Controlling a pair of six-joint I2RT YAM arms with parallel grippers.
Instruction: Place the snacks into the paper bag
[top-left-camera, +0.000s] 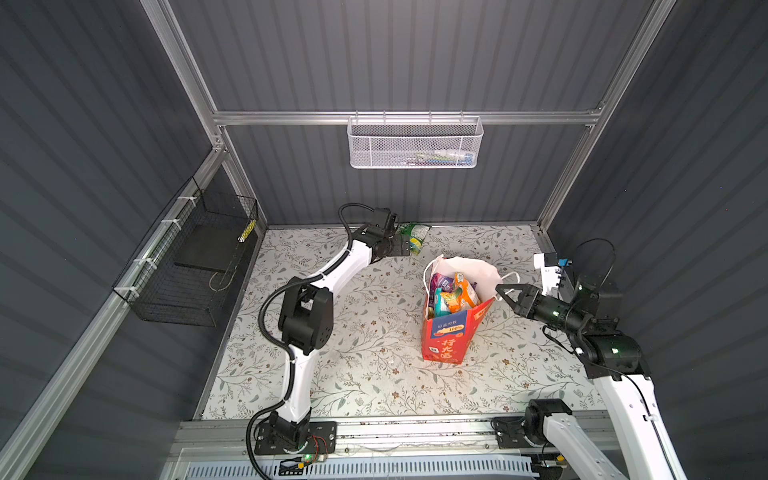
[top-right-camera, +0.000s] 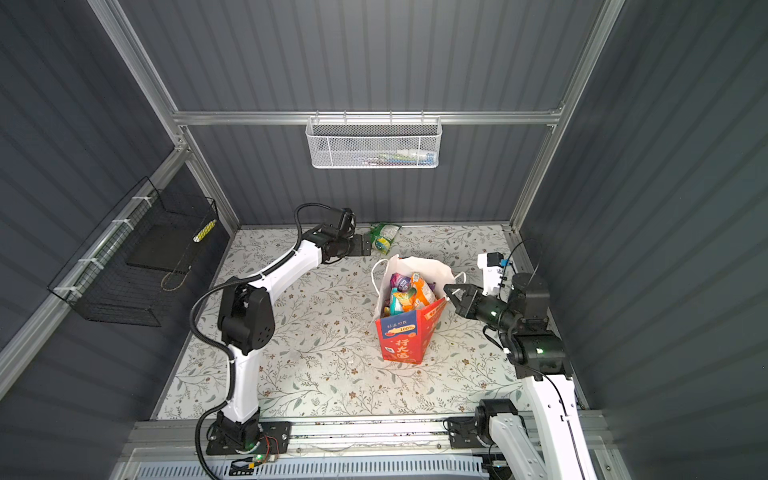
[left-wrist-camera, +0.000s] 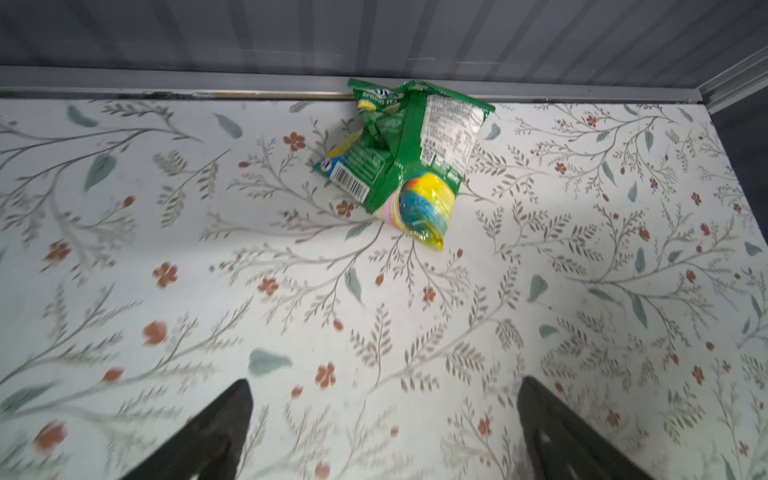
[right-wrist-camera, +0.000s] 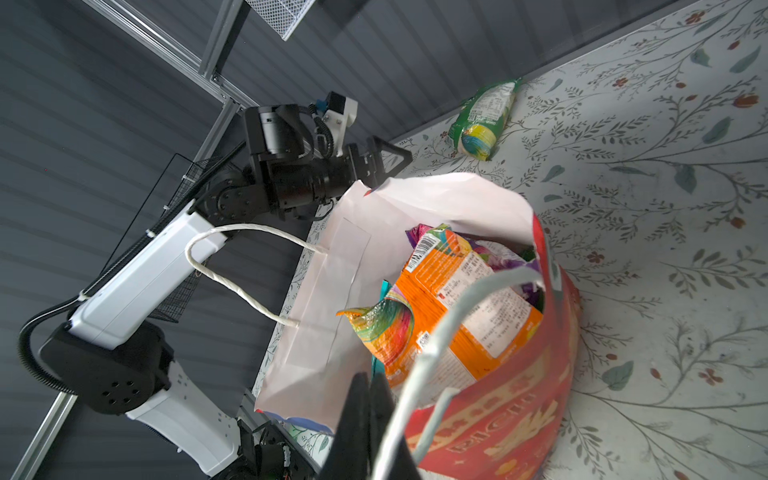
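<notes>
A red paper bag (top-left-camera: 448, 340) stands open, holding orange (right-wrist-camera: 448, 304), purple and teal snack packs. A green snack pack (left-wrist-camera: 416, 160) lies on the table by the back wall. My left gripper is open beside and above it, with nothing between its fingers. At the bag's right rim my right gripper is shut, the white handle (right-wrist-camera: 448, 328) running across its tips; whether it holds the handle I cannot tell.
A white mesh basket (top-left-camera: 414, 140) hangs on the back wall, a black wire basket (top-left-camera: 192, 272) on the left wall. The table (top-left-camera: 336, 376) is clear left of the bag.
</notes>
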